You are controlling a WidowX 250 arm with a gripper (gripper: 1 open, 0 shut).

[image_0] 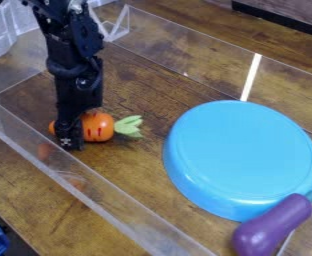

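My black gripper (pixel 79 125) reaches down from the top left onto an orange carrot toy (pixel 100 128) with pale green leaves (pixel 129 125), lying on the wooden floor of a bin. The fingertips are low around the carrot's left part, partly hidden behind it and the clear wall; whether they are closed on it I cannot tell.
A large blue lid or plate (pixel 239 155) covers the right side, with a purple eggplant toy (pixel 270 225) at its lower right. A clear bin wall runs along the lower left. Bare wood shows at the back and in the lower middle.
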